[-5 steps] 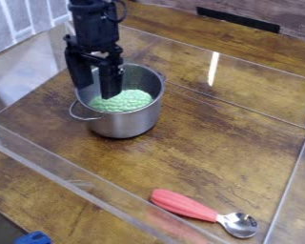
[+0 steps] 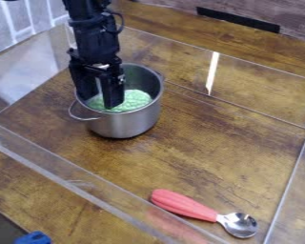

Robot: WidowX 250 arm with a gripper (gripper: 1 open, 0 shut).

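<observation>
The black gripper [image 2: 96, 88] reaches down from the top left into a steel pot [image 2: 132, 122], its fingers open over the left part of a pale green textured object [image 2: 133, 100] inside. The gripper partly hides that object; whether they touch I cannot tell. A spoon with a red handle [image 2: 181, 203] and a steel bowl lies at the lower right of the wooden table [image 2: 219, 133].
Clear barriers run along the table's sides. A small blue object [image 2: 33, 238] sits at the bottom left corner. The middle and upper right of the table are bare.
The gripper has moved lower into the pot since about a second ago, covering more of the green object. The pot and spoon stay where they were.
</observation>
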